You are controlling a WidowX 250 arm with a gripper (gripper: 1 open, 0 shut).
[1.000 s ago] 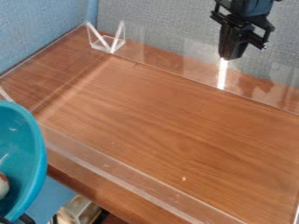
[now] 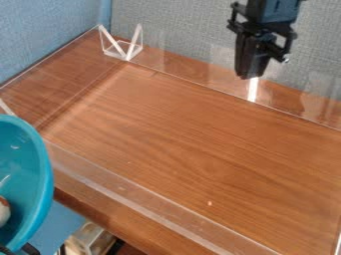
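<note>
The black gripper [image 2: 250,62] hangs from the top right of the view, above the back edge of the wooden surface [image 2: 186,149]. I cannot tell whether it is open or shut. A teal bowl [image 2: 30,169] at the left edge holds a pale round object [image 2: 3,211], partly cut off by the frame.
A clear plastic piece with white edges [image 2: 120,50] stands at the back left. Clear low walls edge the wooden surface, with grey padded walls behind. A small pale item [image 2: 91,239] lies below at the bottom left. The middle of the surface is clear.
The gripper has shifted slightly left and is a little blurred. The other things have stayed where they were.
</note>
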